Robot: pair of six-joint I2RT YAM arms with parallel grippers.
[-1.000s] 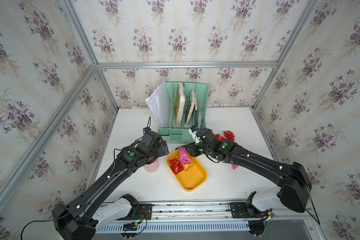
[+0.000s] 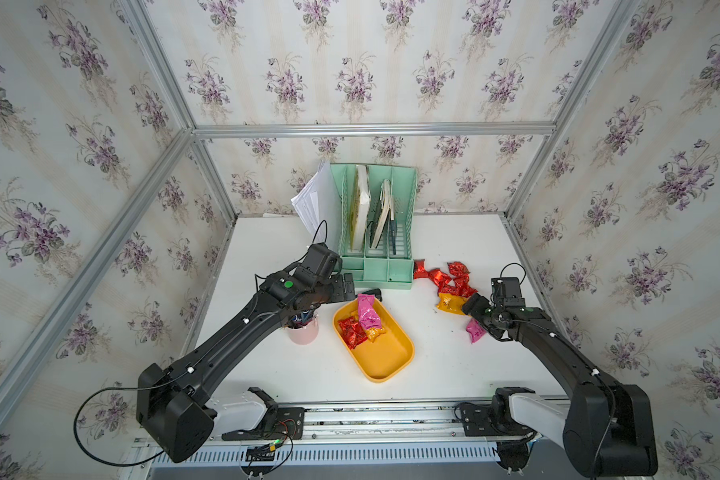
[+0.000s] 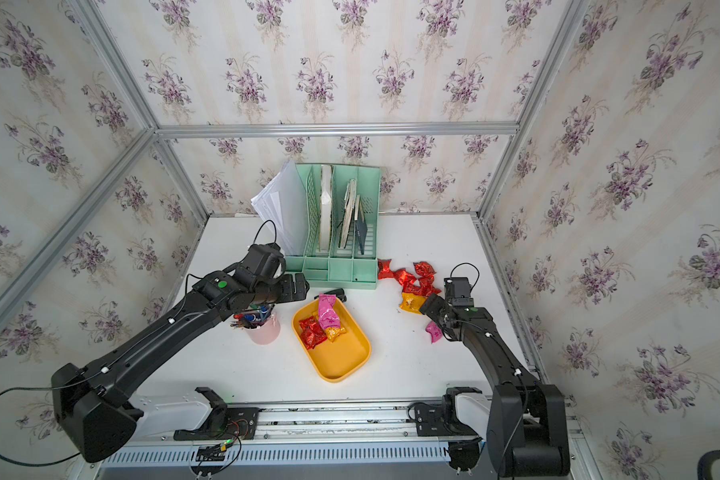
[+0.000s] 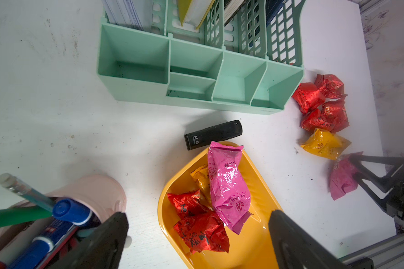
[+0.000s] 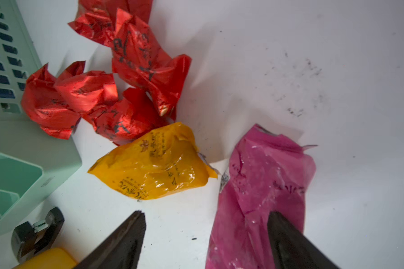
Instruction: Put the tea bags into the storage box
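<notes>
The orange storage box (image 2: 388, 357) holds red, yellow and pink tea bags; a pink tea bag (image 4: 229, 186) leans over its upper rim. My left gripper stands open above that end of the box, nothing between its fingers. On the right of the table lie several red tea bags (image 5: 148, 62), a yellow tea bag (image 5: 154, 163) and a loose pink tea bag (image 5: 264, 197). Over the loose pink bag my right gripper is open. In the right wrist view, one finger (image 5: 296, 244) overlaps the bag; whether it touches cannot be told.
Behind the box stands a green file rack (image 2: 384, 276) with books and papers. A black stapler (image 4: 213, 134) lies between rack and box. The pink pen cup (image 2: 302, 332) is below the left arm. Table front right of the box is clear.
My right gripper has swung from the box's upper end to the right, over the loose bags, uncovering the rack's front and box edge. The left gripper has shifted slightly right.
</notes>
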